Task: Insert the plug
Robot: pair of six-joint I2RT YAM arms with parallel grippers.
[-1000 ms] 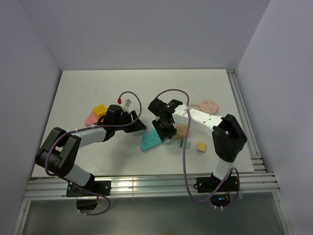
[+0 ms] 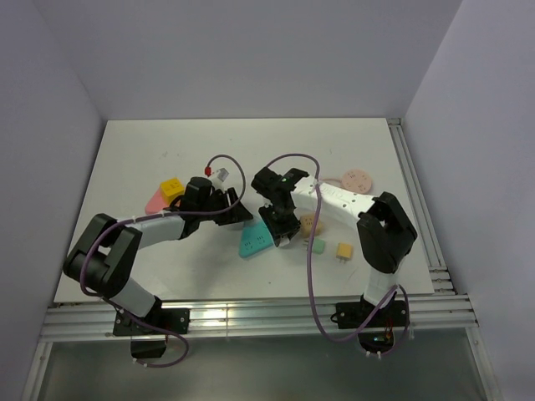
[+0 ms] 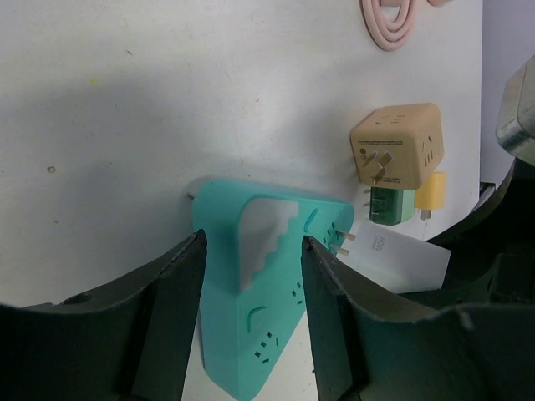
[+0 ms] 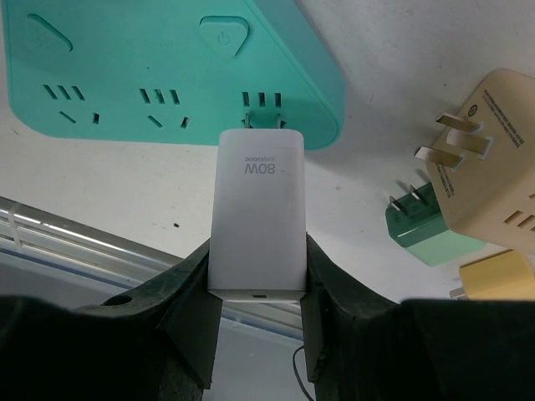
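The teal power strip [image 2: 256, 240] has its socket face [image 4: 159, 92] towards the plug. In the left wrist view, my left gripper is shut on the power strip [image 3: 224, 276], one finger at either side. My right gripper is shut on a white plug [image 4: 257, 209], marked 80W. In the right wrist view, the plug's two prongs show just below a row of slots at the strip's right end. Prongs [image 3: 341, 242] are also exposed in the left wrist view, close to the socket face. Whether their tips touch it I cannot tell.
Beside the plug sit a tan adapter [image 3: 397, 146], a green plug [image 2: 316, 246] and a yellow plug [image 2: 344, 251]. A coiled pink cord [image 2: 357, 181] lies at the right. Yellow block [image 2: 172, 189] and pink piece [image 2: 155, 201] are at the left. The table's front middle is bare.
My left gripper has shifted slightly to the right. The right arm has drifted a little to the left, with the plug still in its fingers.
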